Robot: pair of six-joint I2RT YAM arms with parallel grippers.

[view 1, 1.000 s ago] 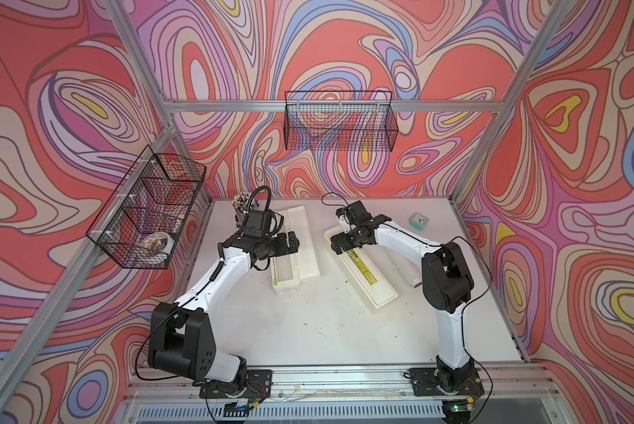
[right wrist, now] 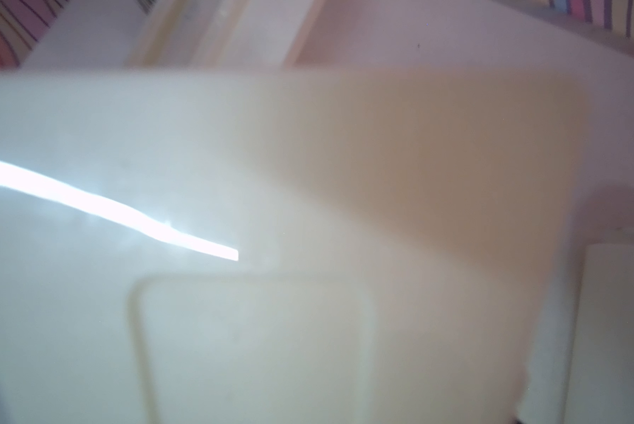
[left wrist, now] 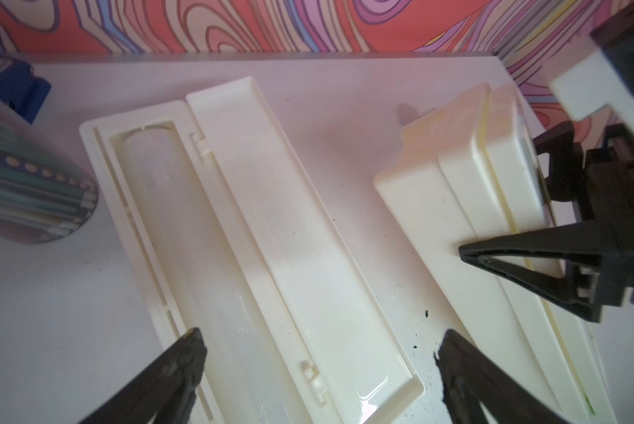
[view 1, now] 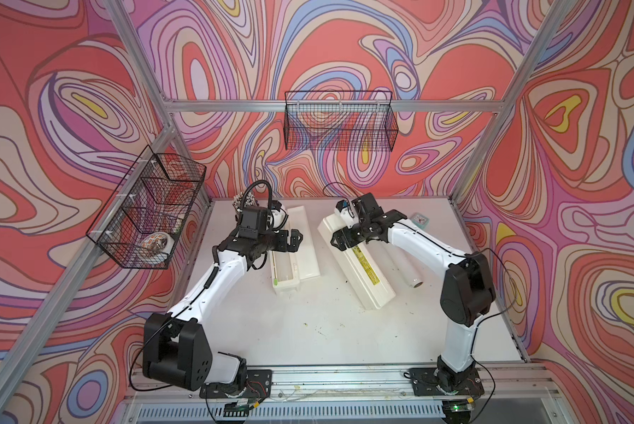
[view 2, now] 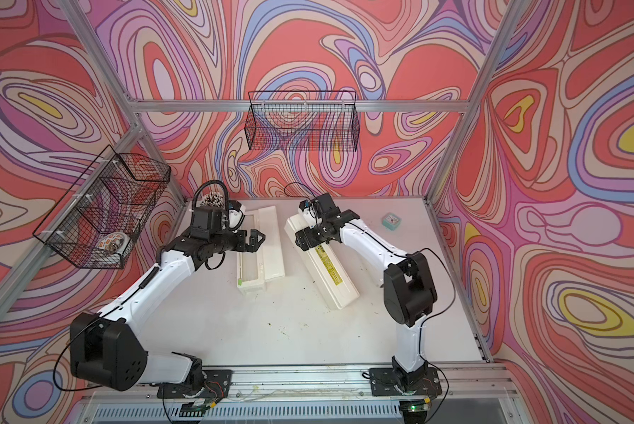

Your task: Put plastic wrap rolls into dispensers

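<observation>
An opened white dispenser [view 1: 283, 268] lies on the left of the table, its lid [view 1: 305, 247] folded flat to the right; the trough [left wrist: 197, 233] is empty where it shows. Above it, my left gripper [view 1: 293, 240] stands open, holding nothing. A second dispenser [view 1: 366, 272] with a yellow label has its lid closed; its far end stands raised and tilted. At that end is my right gripper [view 1: 341, 240], open, with dark fingers [left wrist: 522, 251] against the side and lid edge. The lid fills the right wrist view, hiding the fingertips. A wrap roll [view 1: 403, 265] lies under my right forearm.
A cup of striped sticks [left wrist: 34, 176] stands beyond the open dispenser's left side. A teal clock [view 2: 391, 221] sits at the back right. Wire baskets [view 1: 341, 127] hang at the back and left. The front of the table is free apart from small crumbs.
My right arm has swung outward, its gripper a little higher, and the closed dispenser's far end has come up. The left gripper has shifted slightly right and up. More of the roll shows.
</observation>
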